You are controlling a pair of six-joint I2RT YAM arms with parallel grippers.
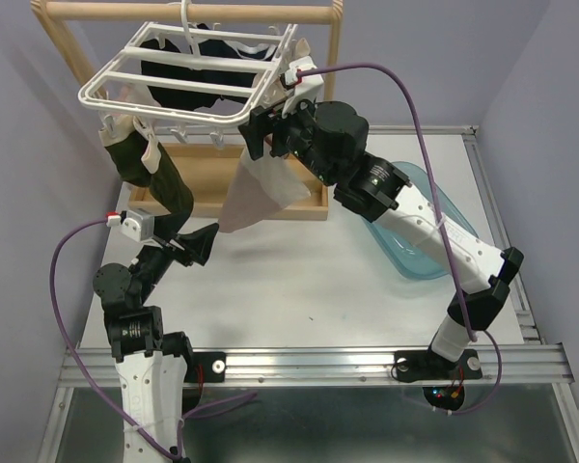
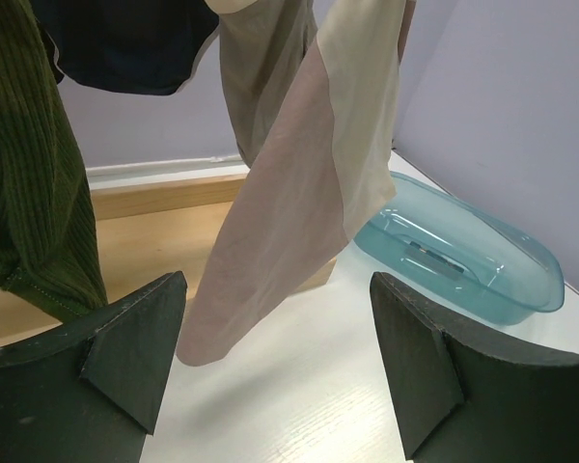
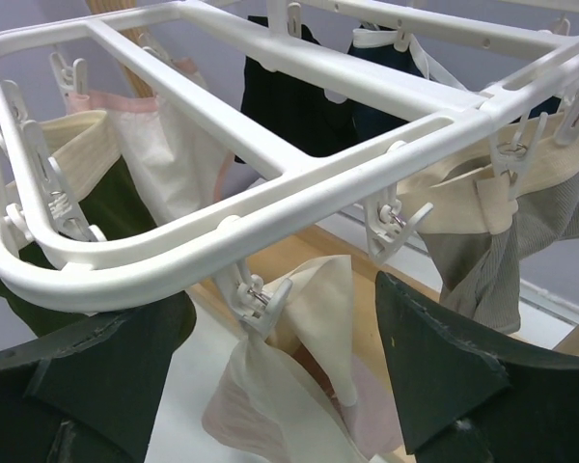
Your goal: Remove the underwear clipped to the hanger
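Observation:
A white hanger (image 1: 179, 118) with several clips hangs from a wooden bar, carrying several pieces of underwear. The pale pink and cream underwear (image 1: 261, 190) dangles from its front right part; in the right wrist view a white clip (image 3: 256, 304) still grips this garment (image 3: 285, 395). My right gripper (image 1: 263, 135) is at the hanger's right corner, its fingers part open around that clip from both sides. Below the hanger at left, my left gripper (image 1: 195, 241) is open and empty. The left wrist view shows the pale underwear (image 2: 270, 222) ahead, beyond the fingers.
Dark green underwear (image 1: 154, 169) hangs at the left, above my left gripper. Black underwear (image 1: 195, 77) and a grey one (image 3: 478, 260) hang further back. A blue tray (image 1: 405, 241) lies at right on the white table, whose front middle is clear.

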